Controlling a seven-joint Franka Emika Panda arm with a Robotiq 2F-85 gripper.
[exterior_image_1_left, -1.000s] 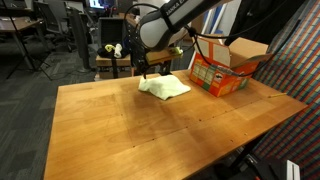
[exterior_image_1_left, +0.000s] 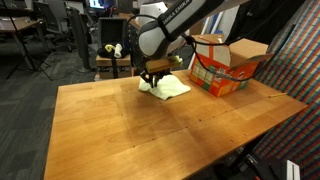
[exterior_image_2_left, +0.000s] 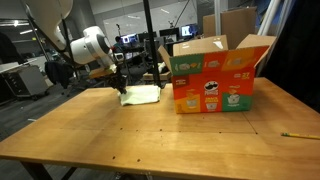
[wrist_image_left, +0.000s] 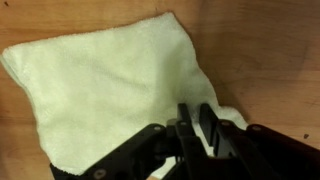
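A white cloth (exterior_image_1_left: 167, 88) lies on the wooden table near its back edge. In the wrist view the cloth (wrist_image_left: 110, 85) fills much of the picture, with creases running toward my fingers. My gripper is down at the cloth, its fingertips close together with a narrow gap. A little cloth seems to bunch around the tips, but whether any is pinched cannot be made out. From the side, the gripper (exterior_image_2_left: 121, 88) reaches the left part of the cloth (exterior_image_2_left: 140, 95).
An open cardboard box (exterior_image_2_left: 213, 82), red and green, stands on the table to the right of the cloth. A pencil-like stick (exterior_image_2_left: 303, 136) lies farther right. The table's front and left (exterior_image_1_left: 110, 130) are bare.
My gripper has come down onto the cloth from above over the last second. The fingers look nearer the fabric now; the box has not moved.
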